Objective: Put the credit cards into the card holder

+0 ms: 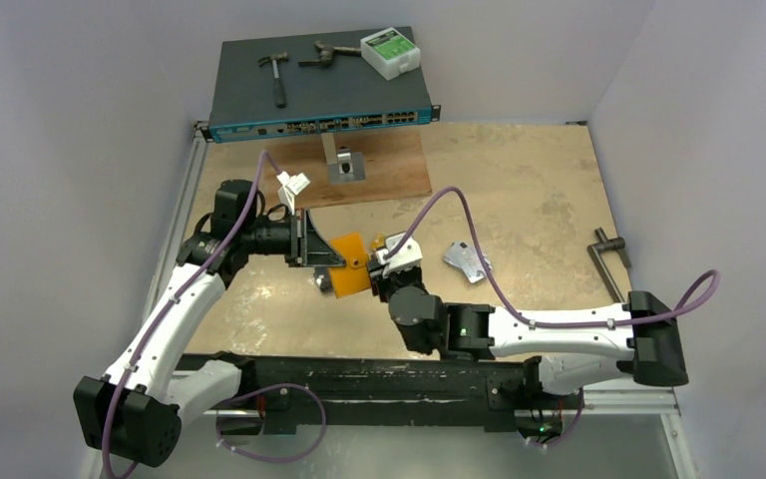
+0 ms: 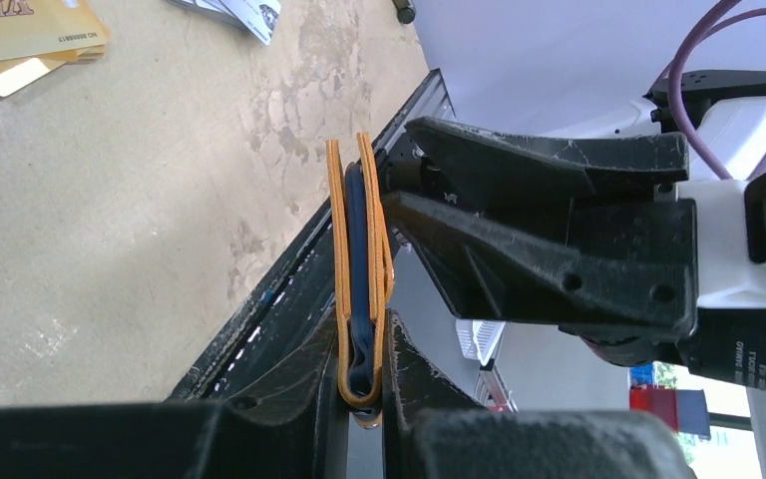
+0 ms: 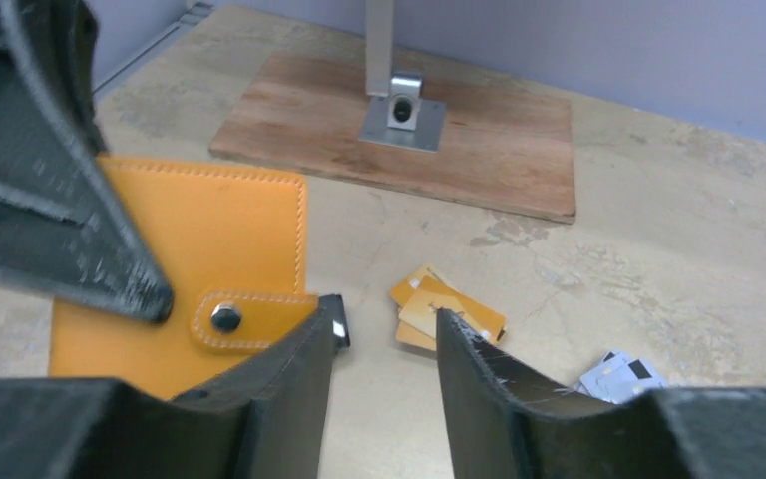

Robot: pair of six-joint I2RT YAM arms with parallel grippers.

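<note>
My left gripper (image 1: 338,262) is shut on the orange card holder (image 1: 350,277), holding it upright above the table. Edge-on in the left wrist view, the holder (image 2: 342,259) shows two stitched orange walls with dark material between them; whether a card is inside, I cannot tell. Just to its right, my right gripper stands part open. The right wrist view shows a gap with nothing in it between that gripper's fingertips (image 3: 449,334), beside the holder's snap flap (image 3: 249,319). Gold cards (image 3: 454,311) lie piled on the table, and silver cards (image 1: 467,261) lie farther right.
A small black object (image 1: 322,279) sits on the table below the left gripper. Behind are a wooden board (image 1: 394,170) and a dark rack unit (image 1: 309,90) carrying hammers and a white box (image 1: 390,53). Metal tools (image 1: 606,261) lie at the right edge. The back right is clear.
</note>
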